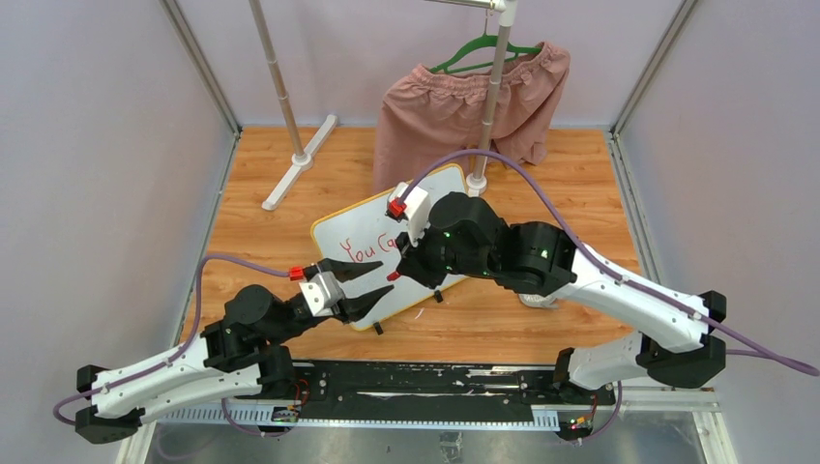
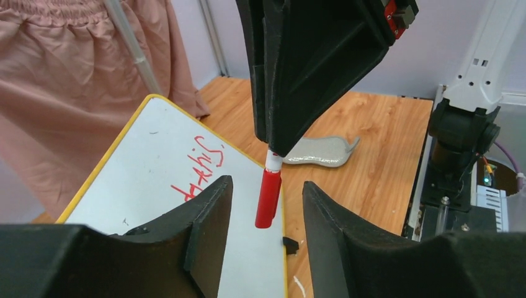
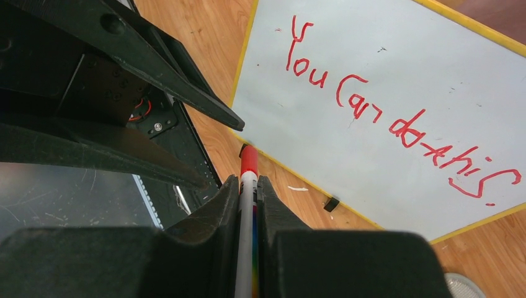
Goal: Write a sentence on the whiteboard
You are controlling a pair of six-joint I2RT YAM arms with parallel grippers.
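Observation:
The whiteboard lies on the wooden table with red handwriting reading "You Can do this" in the right wrist view. My right gripper is shut on a marker with a red tip, held above the board. My left gripper is open, its fingers either side of the red tip with a gap around it; in the top view it is just left and below of the right gripper.
A clothes rack with pink shorts stands at the back. A grey mesh object lies right of the board. The table's left side is clear.

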